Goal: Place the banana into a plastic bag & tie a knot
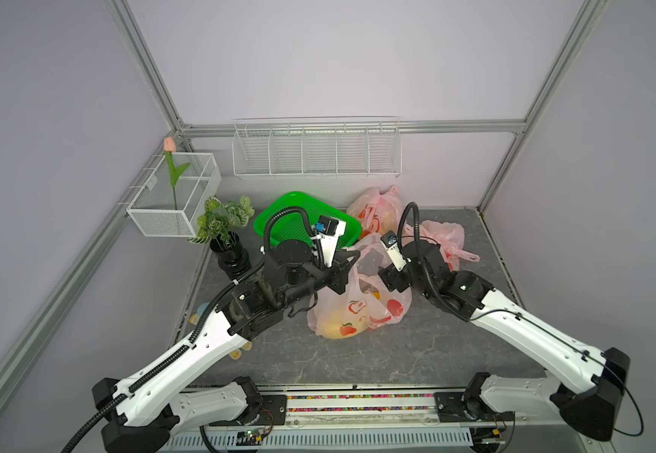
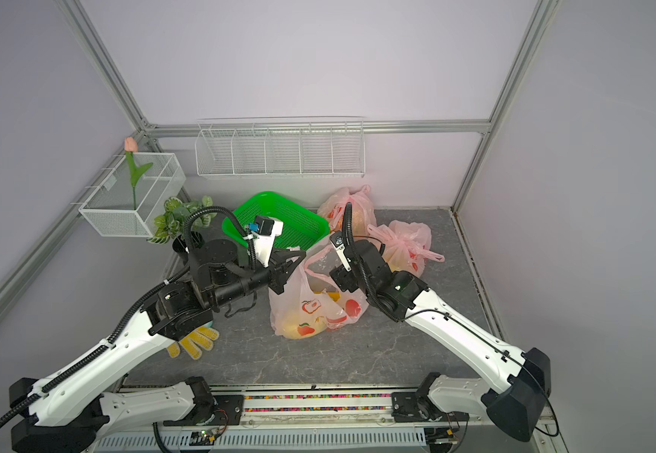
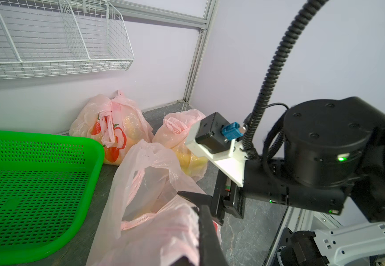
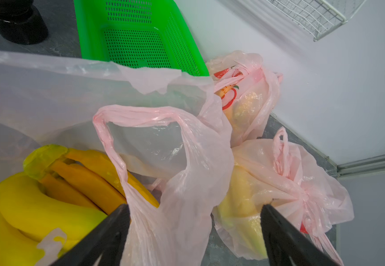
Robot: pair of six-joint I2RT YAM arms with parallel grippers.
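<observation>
A thin white plastic bag with pink handles stands mid-table, its mouth spread. Inside it lies a bunch of bananas, partly covered by plastic in the right wrist view. My left gripper is shut at the bag's left upper side; in the left wrist view, bunched plastic hangs at its dark finger. Over the bag's right side is my right gripper, open. A pink handle loop lies ahead of its fingers, and loose plastic passes below between them.
Two knotted, filled bags stand behind and to the right. A green basket is at the back, a potted plant to its left. Yellow gloves lie at the left. The front of the table is clear.
</observation>
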